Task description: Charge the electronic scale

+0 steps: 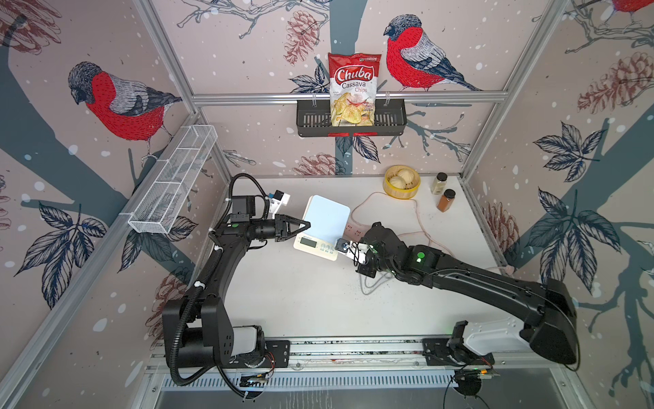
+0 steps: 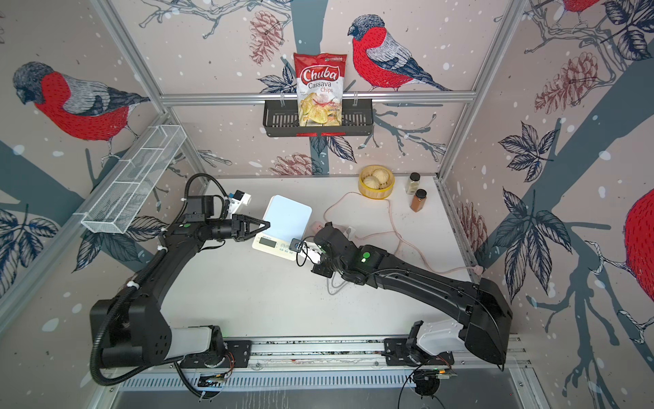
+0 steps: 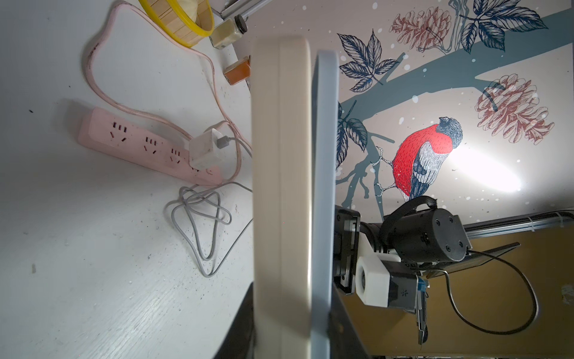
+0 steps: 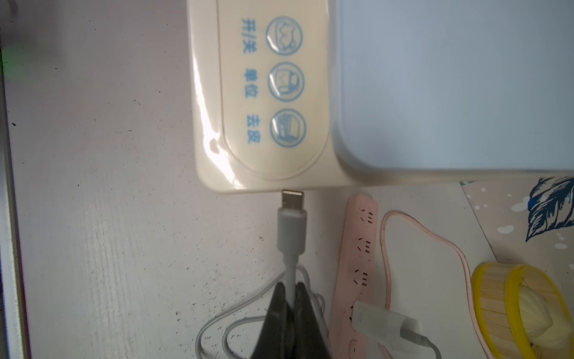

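The electronic scale point(image 1: 325, 218), cream with a pale blue top, hangs above the table, my left gripper point(image 1: 305, 228) shut on its left edge. In the left wrist view the scale point(image 3: 281, 179) stands edge-on between the fingers. My right gripper is shut on the grey charging cable just behind its plug point(image 4: 291, 230). The plug's metal tip points at the scale's side edge point(image 4: 263, 186) and lies at or very close to it; whether it touches cannot be told. The scale's port is hidden. The tip is fully visible outside the edge.
A pink power strip point(image 3: 137, 143) with a white charger point(image 3: 206, 149) lies on the table, the grey cable point(image 3: 209, 239) looped nearby. A yellow-rimmed basket point(image 1: 400, 182) and two jars point(image 1: 446, 199) stand at the back right. The front of the table is clear.
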